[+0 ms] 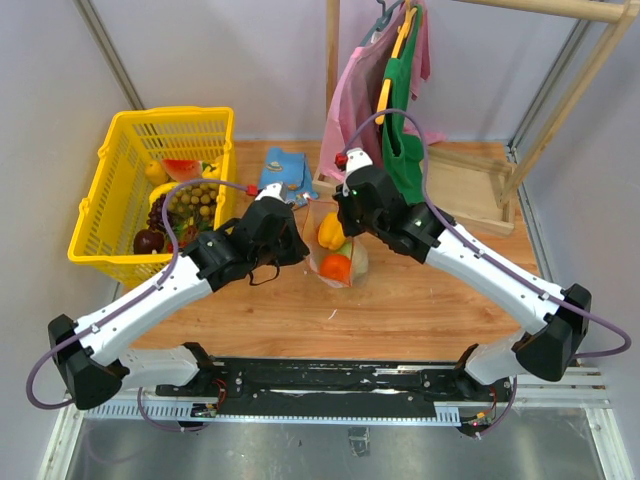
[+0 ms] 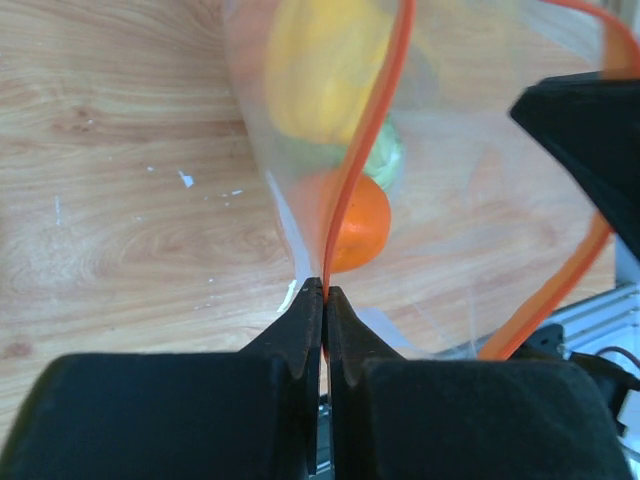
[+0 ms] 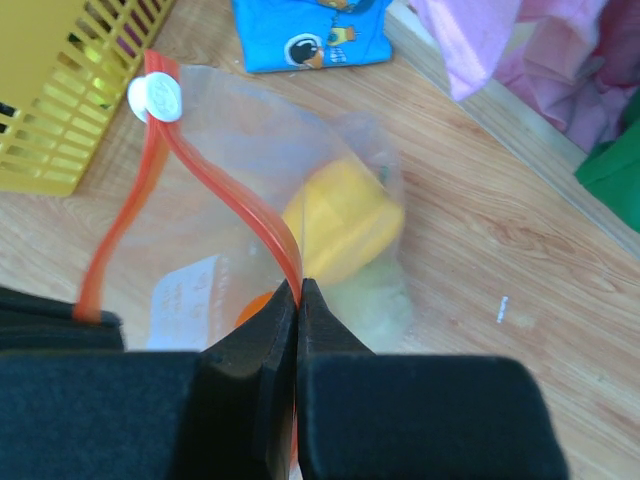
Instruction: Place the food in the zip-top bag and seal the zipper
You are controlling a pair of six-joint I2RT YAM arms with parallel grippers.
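Observation:
The clear zip top bag (image 1: 350, 270) with orange zipper edges stands in mid-table, holding a yellow pepper (image 1: 331, 231), an orange item (image 1: 334, 267) and something pale green (image 2: 384, 155). My left gripper is shut on the bag's orange zipper edge at one side of the opening. My right gripper is shut on the opposite orange edge, with the food visible through the plastic. The bag's mouth is spread between them.
A yellow basket (image 1: 100, 225) of toy food stands at the left. A blue cloth pouch (image 3: 310, 30) lies behind the bag. A wooden rack (image 1: 560, 120) with pink and green garments is at the back right. The front table is clear.

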